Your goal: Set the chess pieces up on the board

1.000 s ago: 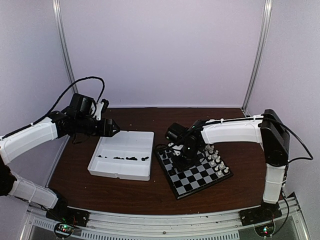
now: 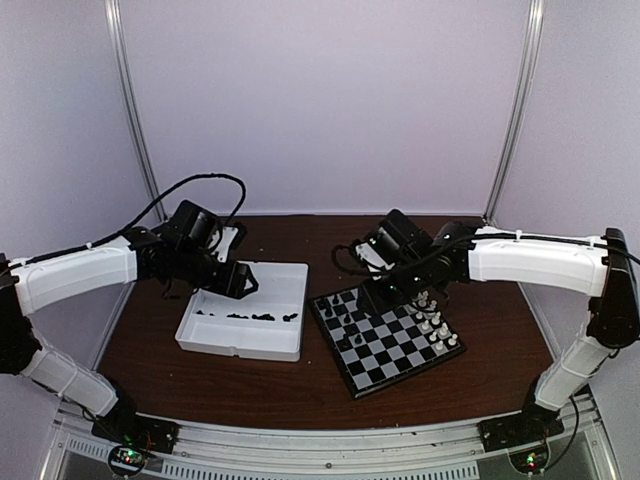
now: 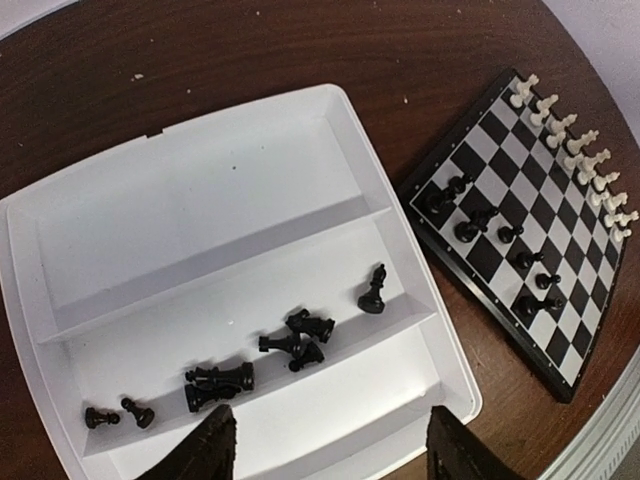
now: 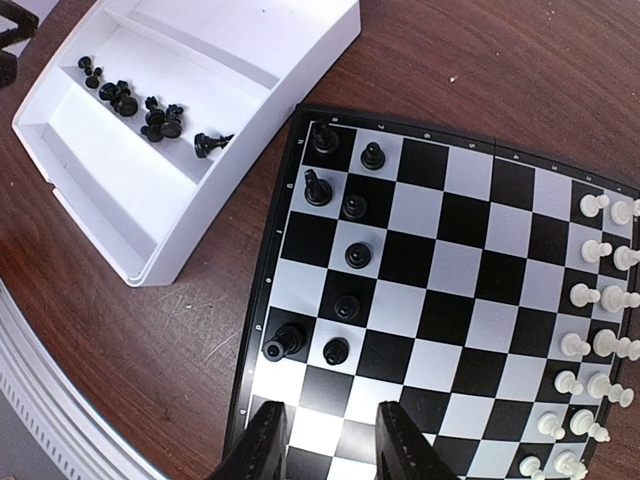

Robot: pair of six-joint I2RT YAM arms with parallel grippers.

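The chessboard (image 2: pixel 372 378) lies on the table, turned at an angle. Two rows of white pieces (image 4: pixel 608 343) line its far right side. Along the opposite side stand several black pieces, among them a tall one (image 4: pixel 286 341) on the edge row and pawns. More black pieces (image 3: pixel 220 384) lie on their sides in the middle compartment of the white tray (image 2: pixel 258 348). Above that tray my left gripper hovers with its fingers apart and nothing between them. My right gripper is open and empty above the board.
Left of the board sits the tray, with only a narrow strip of table (image 4: pixel 235 250) between them. The tray's raised walls and dividers surround the loose pieces. The centre of the board is free of pieces.
My left arm has moved right and lower over the tray. My right arm has risen and drawn back to the right from low over the board.
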